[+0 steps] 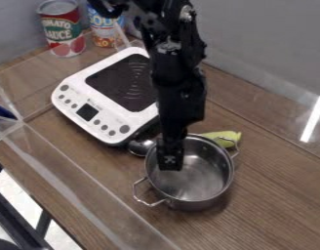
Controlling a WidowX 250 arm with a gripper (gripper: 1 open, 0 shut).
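Note:
My black gripper point(170, 154) hangs over the left part of a steel pot point(202, 184), its fingertips low at or inside the rim; whether it is open or shut is hard to make out against the dark arm. The pot stands on the wooden table. Just behind it, to the right, lies a yellow-green object point(222, 136), partly hidden. A shiny metal item point(140, 147) lies left of the gripper, mostly covered.
A white portable hotplate point(79, 95) sits at the left back, with a tomato sauce can point(63, 29) and another can point(102, 27) behind it. Bare table point(273, 195) lies to the right, below the wall.

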